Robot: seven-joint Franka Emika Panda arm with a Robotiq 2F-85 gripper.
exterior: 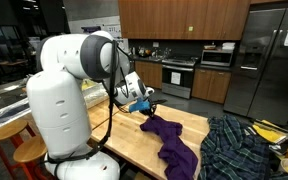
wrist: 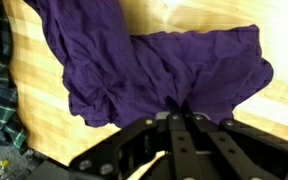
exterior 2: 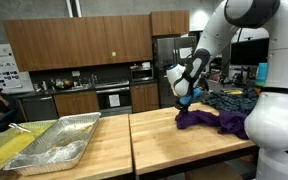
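A purple cloth (exterior: pixel 174 145) lies crumpled along the wooden table, and its near part trails toward the dark cloth. In the wrist view my gripper is shut over the purple cloth (wrist: pixel 124 70), and the folds run together at its fingertips. A pinch of that cloth appears to be between them, though the hold itself is mostly hidden. Exterior view 2 has the gripper (exterior 2: pixel 183 106) low at the raised left end of the purple cloth (exterior 2: pixel 219 120).
A dark green plaid cloth (exterior: pixel 234 145) is heaped on the table. Foil trays (exterior 2: pixel 59 142) stand at the far left in exterior view 2. Bare tabletop (exterior 2: pixel 164 140) lies left of the purple cloth. Stools (exterior: pixel 29 150) stand left of the arm.
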